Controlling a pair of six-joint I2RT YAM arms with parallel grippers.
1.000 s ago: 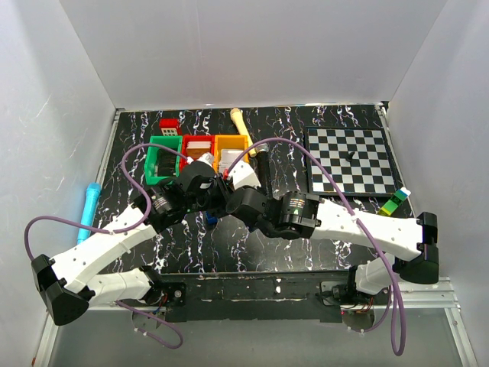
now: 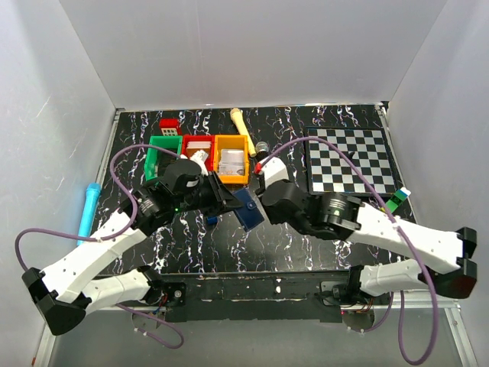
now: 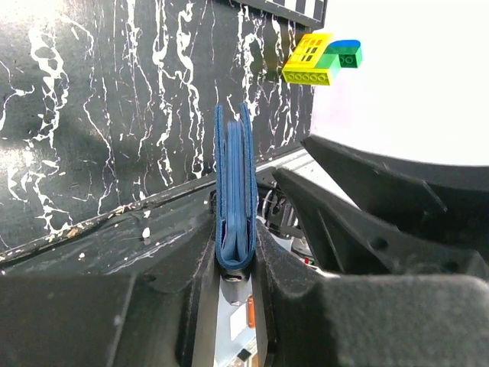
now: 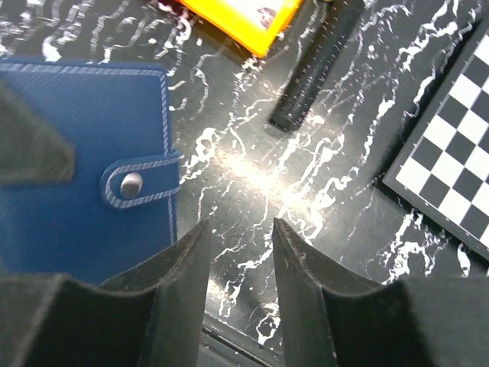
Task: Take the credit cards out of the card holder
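Note:
The blue card holder (image 2: 249, 211) is in my left gripper, which is shut on its lower end. In the left wrist view the holder (image 3: 235, 183) stands edge-on, with several thin blue layers between its outer covers. The right wrist view shows its flat face (image 4: 57, 229) and a snapped strap with a metal stud (image 4: 131, 185); a blurred left finger (image 4: 34, 145) covers part of it. My right gripper is open beside the holder, nothing between its fingertips. Whether cards are inside cannot be made out.
Green (image 2: 150, 163), red (image 2: 210, 161) and orange (image 2: 244, 177) bins stand at the back left. A checkered board (image 2: 350, 160) lies at the right, toy bricks (image 2: 397, 199) by its front corner. A black-handled microphone (image 4: 313, 76) lies behind my right gripper.
My right gripper has moved away to the right from the left one, uncovering the card holder. The left arm has shifted slightly and still has the holder.

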